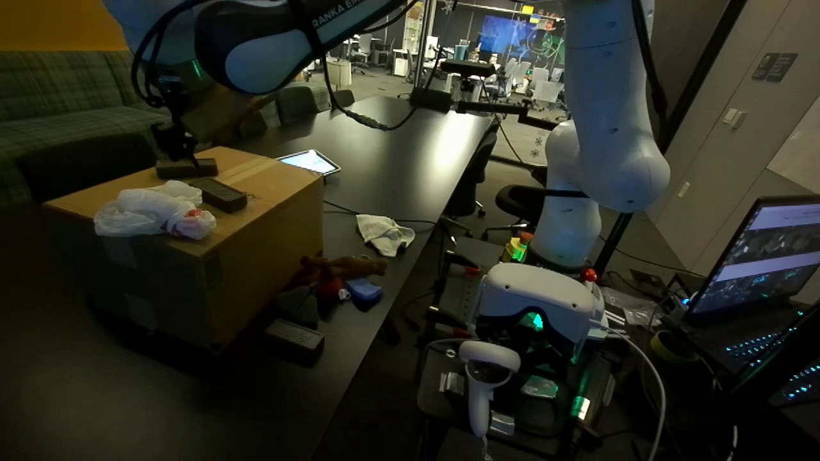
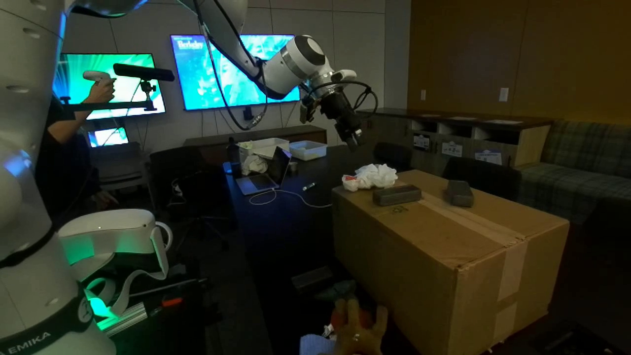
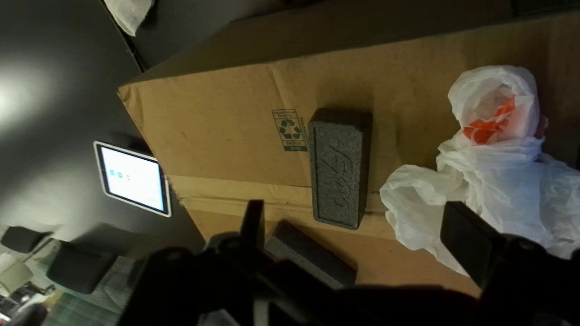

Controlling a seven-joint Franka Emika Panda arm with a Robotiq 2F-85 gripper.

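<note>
My gripper is open above the cardboard box, with nothing held between its fingers. In exterior view 2 the gripper hangs over the far side of the box, beyond the white plastic bag. A brown plush toy lies on the table beside the box, by a red thing and a blue sponge-like block. Two dark grey blocks rest on the box top: one block shows whole in the wrist view, while the other block is partly hidden by the gripper.
Another dark block and a grey cloth-like item lie beside the box. A white cloth and a lit tablet are farther along the table. The far tabletop is mostly clear.
</note>
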